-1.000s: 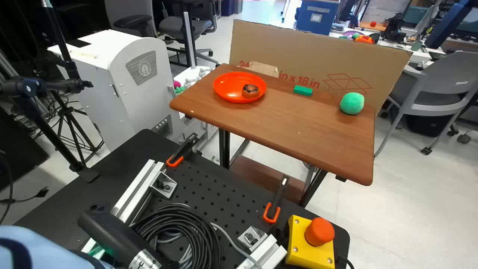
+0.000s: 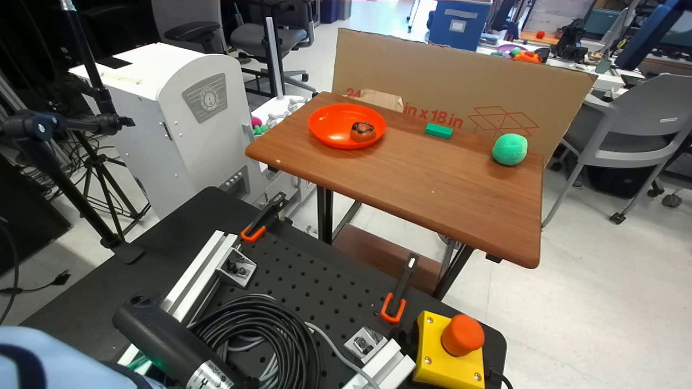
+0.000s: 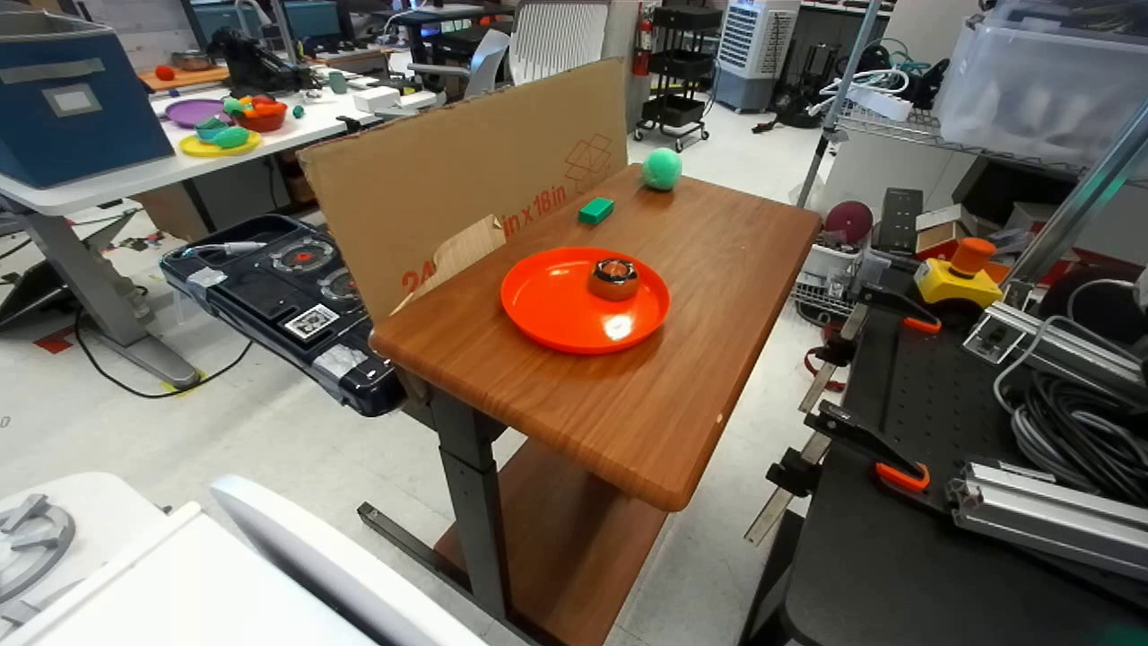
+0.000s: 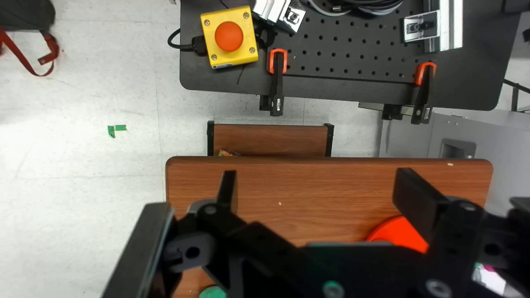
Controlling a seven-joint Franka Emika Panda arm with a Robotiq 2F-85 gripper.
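An orange-red plate (image 2: 332, 130) rests on the brown table (image 3: 463, 339), with a small round brown item, dark on top (image 3: 613, 279), lying in it. Along the cardboard side sits a green block (image 2: 438, 131). A fuzzy green ball (image 2: 510, 149) is near one end of the same table. In the wrist view my gripper is open high above the table, its two fingers wide apart and bare tabletop between them. Part of the plate (image 4: 400, 233) shows beside one finger; a sliver of green (image 4: 212, 292) is at the bottom edge. The block cannot be seen there.
An upright cardboard sheet (image 2: 415, 71) borders the table's far side. A black pegboard bench (image 2: 305, 259) with clamps, coiled cable and a yellow box with a red button (image 2: 447, 350) stands across a gap. Most of the tabletop is bare.
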